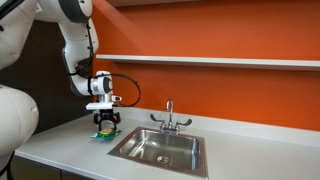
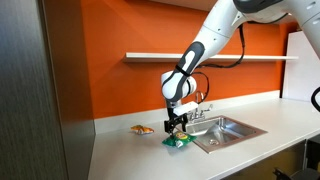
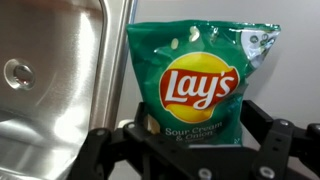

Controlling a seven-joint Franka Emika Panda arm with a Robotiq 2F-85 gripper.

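A green Lay's chip bag [image 3: 196, 85], with a yellow and red logo, fills the middle of the wrist view. It lies on the white counter, close to the sink's edge. My gripper is over the lower part of the bag, its fingers apart on either side. How near the fingertips are to the bag's surface is hard to judge. From the side, the gripper [image 2: 176, 130] points down over the bag [image 2: 178, 141]. The bag [image 1: 105, 134] looks small and partly covered by the gripper in exterior view 1.
A steel sink [image 1: 160, 150] with a faucet [image 1: 170, 115] is set into the counter beside the bag. An orange packet [image 2: 142, 130] lies farther back along the counter. A white shelf [image 1: 210, 62] runs along the orange wall. Bare counter [image 2: 125, 155] lies on the bag's side away from the sink.
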